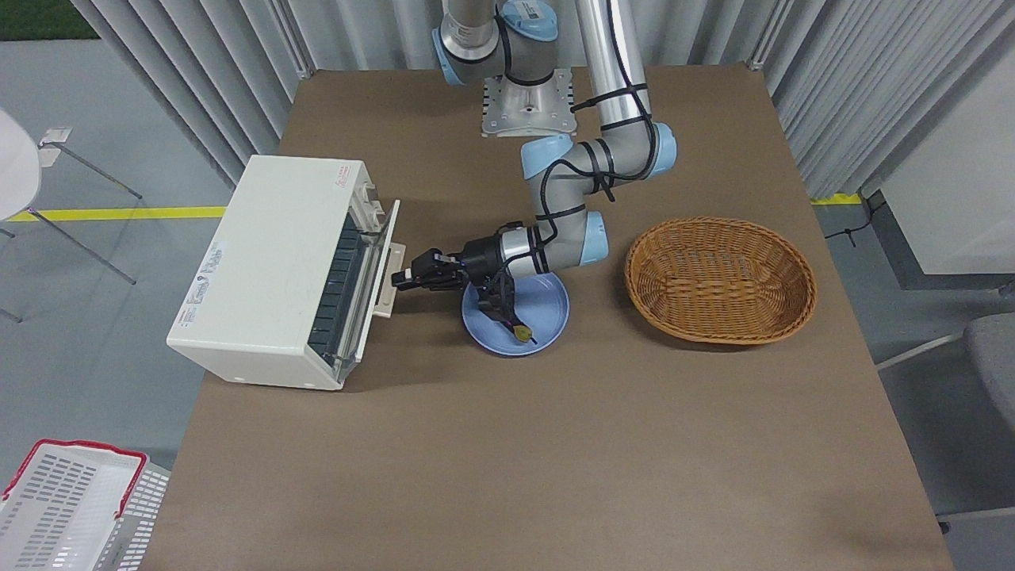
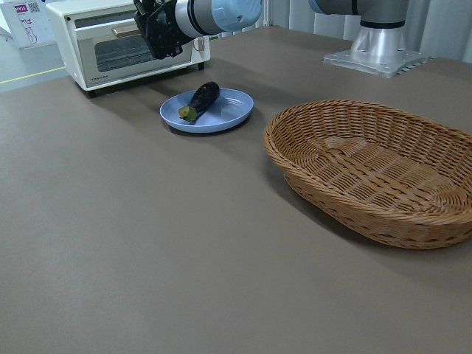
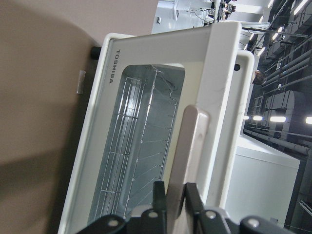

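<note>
The white Toshiba toaster oven (image 1: 257, 257) has its door (image 3: 97, 161) tilted partly open, with wire racks seen through the glass in the wrist view. My gripper is shut on the pale door handle (image 3: 190, 141). In the front view the gripper (image 1: 404, 279) is at the outer edge of the door, above the table beside a blue plate (image 1: 542, 309). On the plate lies a dark eggplant (image 2: 204, 96) with a green stem end, partly hidden by the arm from above.
A wicker basket (image 1: 720, 281) stands to the right of the plate. The front half of the brown table (image 1: 571, 457) is clear. A white plastic crate (image 1: 67, 504) is off the table at the lower left.
</note>
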